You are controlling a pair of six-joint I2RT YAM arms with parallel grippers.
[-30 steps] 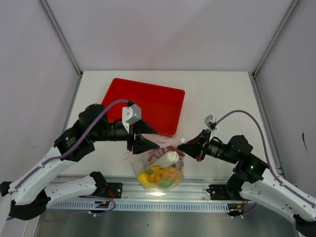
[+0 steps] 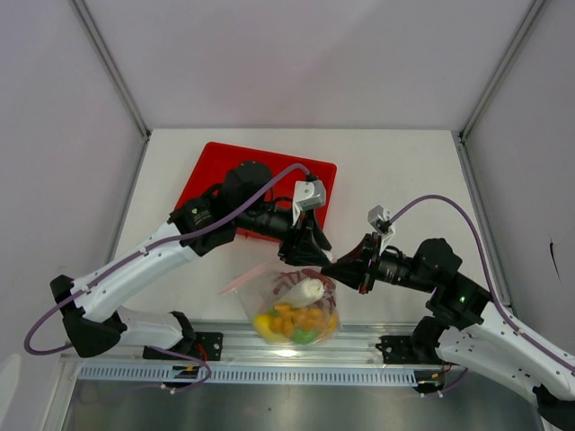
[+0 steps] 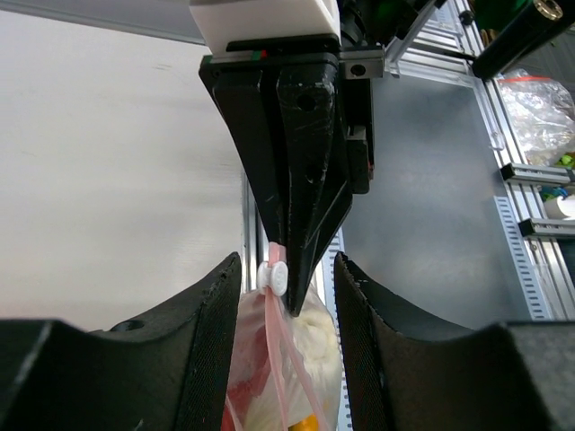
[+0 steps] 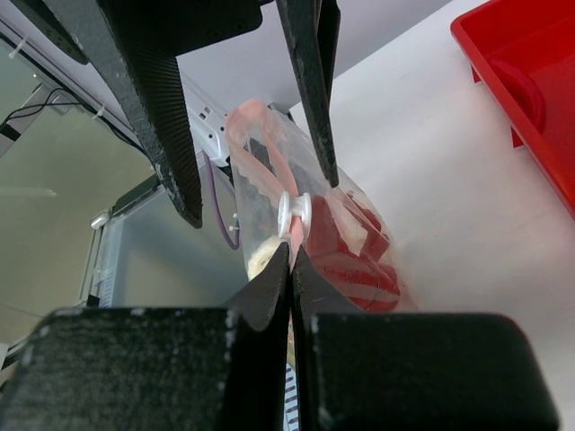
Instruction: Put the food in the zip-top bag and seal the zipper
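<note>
The zip top bag [image 2: 286, 314] holds yellow, orange and green food and a white item near the table's front edge. My right gripper [image 2: 334, 269] is shut on the zipper strip at the bag's top right, just beside the white slider [image 4: 295, 215], seen in the right wrist view. My left gripper is part open around that end, its fingers either side of the slider in the left wrist view, apparently not closed on it.
A red bin [image 2: 211, 162] sits behind the left arm. The right back of the white table [image 2: 395, 171] is clear. Both arms nearly meet above the bag.
My left arm has moved right and slightly back to the zipper end held by my right gripper, which has stayed almost still.
</note>
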